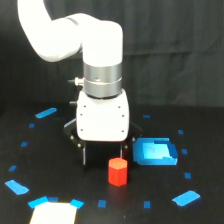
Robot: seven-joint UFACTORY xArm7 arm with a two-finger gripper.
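Observation:
A small red block [118, 173] lies on the black table in front of my gripper. My gripper [104, 153] points down with its two thin dark fingers [84, 154] wide apart, and nothing shows held between them. The right-hand fingertip is close above and behind the block; I cannot tell if they touch. Right of the gripper sits a small blue open box [156, 152], apart from the block.
Blue tape strips [186, 198] and small blue marks dot the black table. A pale wooden-looking piece [54, 213] is cut off by the bottom edge.

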